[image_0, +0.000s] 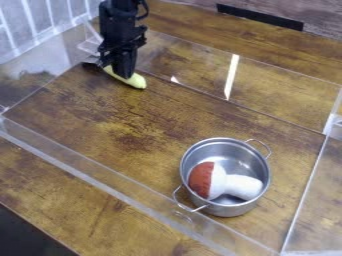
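My black gripper (118, 72) is at the upper left, low at the rear corner of the enclosed area, over a pale yellow-green elongated object (131, 81). Its fingertips are dark and small, so whether they grasp that object is unclear. At the lower right a steel pot (241, 206) with two handles holds a toy-like item (207, 179) with a red-brown top and a white stem.
Clear acrylic walls border the wooden work surface (107, 125), whose middle is free. A wire rack or grid (34, 20) stands behind at the upper left.
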